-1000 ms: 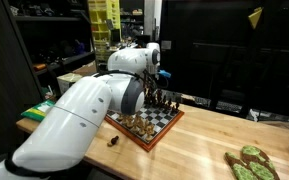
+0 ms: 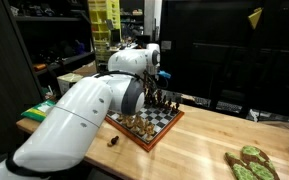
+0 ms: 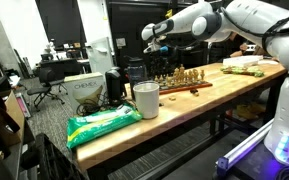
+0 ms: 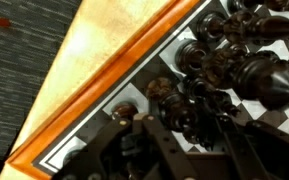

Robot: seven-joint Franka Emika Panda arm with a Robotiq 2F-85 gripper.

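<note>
My gripper is shut on a dark brown chess piece (image 4: pixel 174 100) close to the board's wooden rim (image 4: pixel 112 78), in the wrist view. Other dark pieces (image 4: pixel 269 78) crowd close around its fingers, upright and partly overlapping in this view. Whether the held piece touches the board cannot be seen. The chessboard (image 2: pixel 162 133) lies on the wooden table, with light pieces (image 2: pixel 137 126) along its near side and dark pieces on its far side. My arm hides part of the board in exterior view 1.
A lone dark piece (image 2: pixel 113 141) lies off the board. Green patterned items (image 2: pixel 252 164) rest at the table's right. A white cup (image 3: pixel 146 99) and a green packet (image 3: pixel 104 122) stand near the table's end. The table between the board and the green patterned items is clear.
</note>
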